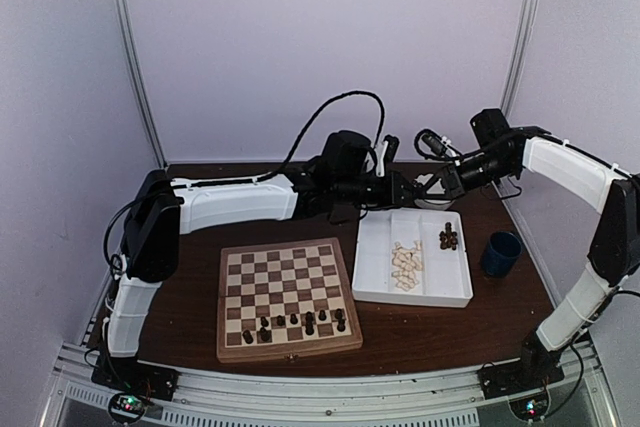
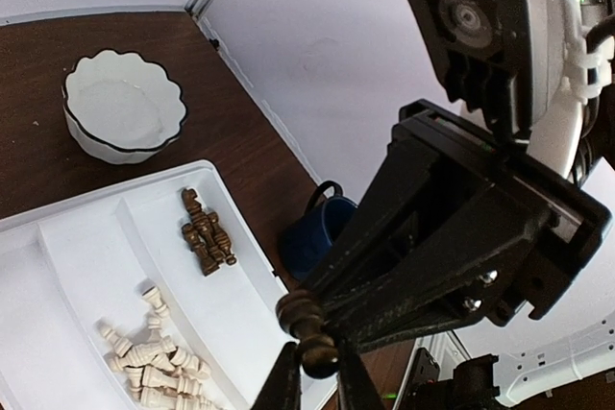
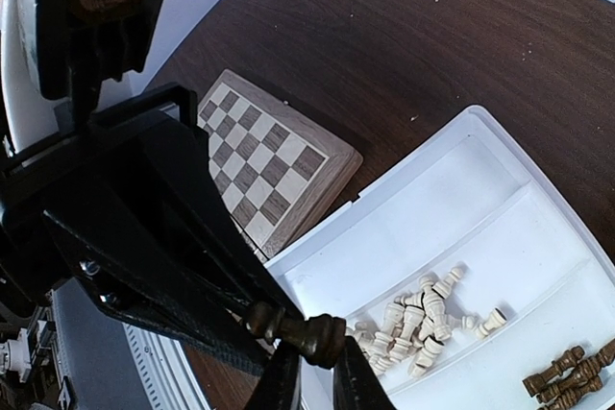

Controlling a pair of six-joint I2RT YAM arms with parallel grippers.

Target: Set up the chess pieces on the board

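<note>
One dark brown chess piece (image 2: pixel 309 328) is held between my two grippers, which meet tip to tip above the back of the tray. The left gripper (image 1: pixel 414 190) is shut on one end of it, and the right gripper (image 1: pixel 432 188) on the other. In the right wrist view the same piece (image 3: pixel 303 331) lies across the meeting fingers. The chessboard (image 1: pixel 226 292) rests at front left, several dark pieces (image 1: pixel 310 324) standing along its near side. Pale pieces (image 1: pixel 405 265) and other dark pieces (image 1: pixel 448 237) lie in separate sections of the tray.
The white tray (image 1: pixel 385 296) sits right of the board. A blue mug (image 1: pixel 501 254) stands beyond its right side, and a white scalloped bowl (image 2: pixel 125 108) behind it. Most of the board's middle and far squares are empty.
</note>
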